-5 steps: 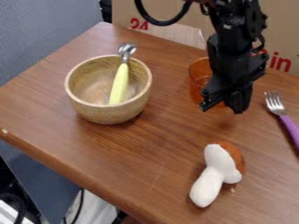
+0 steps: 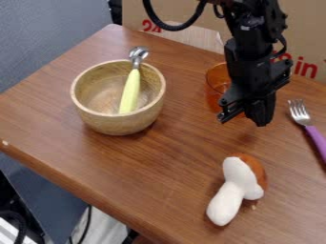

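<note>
My black gripper [image 2: 243, 112] hangs low over the wooden table at the upper right, in front of an orange cup [image 2: 216, 82] that it partly hides. Whether its fingers are open or shut on the cup's rim is hard to tell. A wooden bowl [image 2: 95, 95] stands at the left with a yellow-handled scoop [image 2: 130, 89] resting in it. A toy mushroom [image 2: 232, 192] with a white stem and brown cap lies at the front right. A fork [image 2: 311, 134] with a purple handle lies at the right edge.
A cardboard sheet [image 2: 173, 14] stands behind the table [image 2: 102, 172]. The table's left front edge runs diagonally, with cables below it. The centre of the table, between bowl and mushroom, is clear.
</note>
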